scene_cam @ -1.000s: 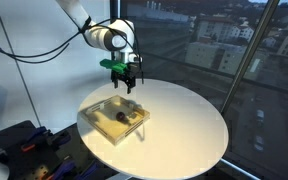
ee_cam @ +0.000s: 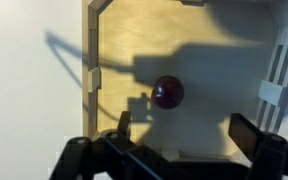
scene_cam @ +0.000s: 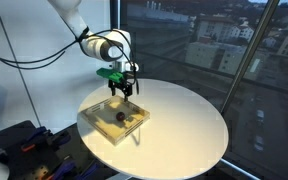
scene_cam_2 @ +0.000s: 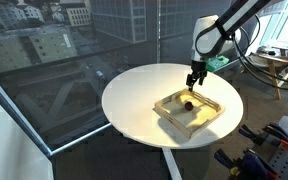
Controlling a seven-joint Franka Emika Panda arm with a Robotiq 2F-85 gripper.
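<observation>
A dark red round object (ee_cam: 167, 92) lies on the floor of a shallow wooden tray (ee_cam: 93, 100). From the side it shows as a small dark ball (scene_cam: 120, 116), near the tray's middle. Above the tray and toward its back hangs my gripper (scene_cam: 127, 96), pointing down. Its two dark fingertips (ee_cam: 123, 122) are wide apart at the bottom of the wrist view, with nothing between them. The gripper (scene_cam_2: 194, 85) is clear of the ball in the other exterior view too.
The tray has raised walls on its sides, with a slotted wall (ee_cam: 274, 82) at the right of the wrist view. Around it the white round table (scene_cam: 184, 120) is bare, with wide free room on the right. Dark equipment (scene_cam: 44, 140) stands beside the table at the left.
The arm has come down and slightly left in exterior view 1, bringing the gripper closer to the tray. The ball and tray have stayed in place.
</observation>
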